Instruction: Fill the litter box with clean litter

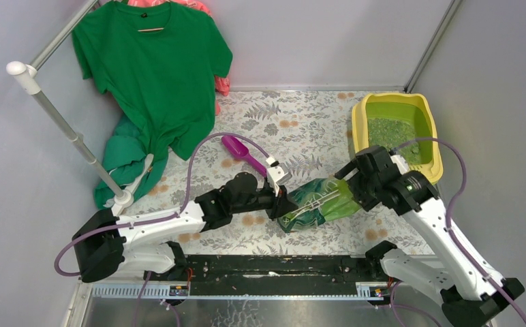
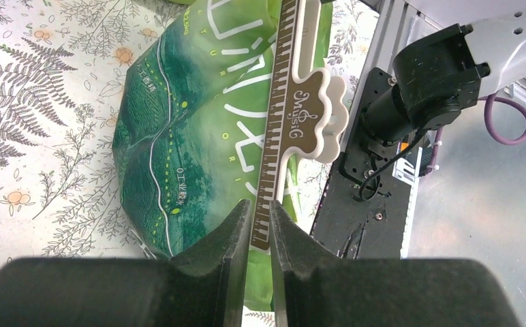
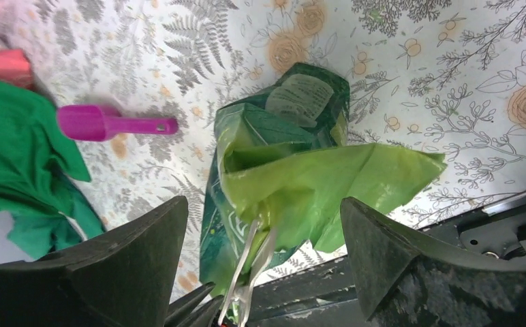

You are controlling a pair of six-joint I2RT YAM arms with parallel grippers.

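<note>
The green litter bag (image 1: 338,208) lies on the patterned mat in front, its printed side showing in the left wrist view. Across it runs a brown-and-white clip (image 2: 300,119). My left gripper is shut on the near end of this clip. Over the bag's right end, my right gripper stands open; the light green flap (image 3: 335,177) spreads below and between its fingers, not held. At the back right sits the yellow litter box (image 1: 360,133), with green granules (image 1: 390,131) inside, partly hidden by the right arm.
A purple scoop (image 1: 241,151) lies on the mat behind the left gripper. A green shirt (image 1: 155,61) hangs from a rail at the left, beside a metal pole (image 1: 69,126). Free mat lies between scoop and box.
</note>
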